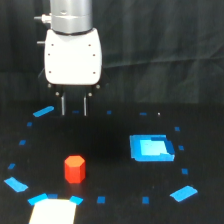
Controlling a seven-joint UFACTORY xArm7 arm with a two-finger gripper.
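A red block (75, 169) with a hexagonal outline sits on the black table, left of the middle. My gripper (74, 104), below a white hand, hangs above and behind the block in the picture. Its two dark fingers stand apart with a gap between them, so it is open, and nothing shows in that gap. A space separates the fingertips from the block.
To the right lies a blue-edged square (134, 148) with a pale middle; whether it is a tray or flat tape is unclear. A white patch (53, 213) is at the front left. Blue tape marks dot the otherwise clear table.
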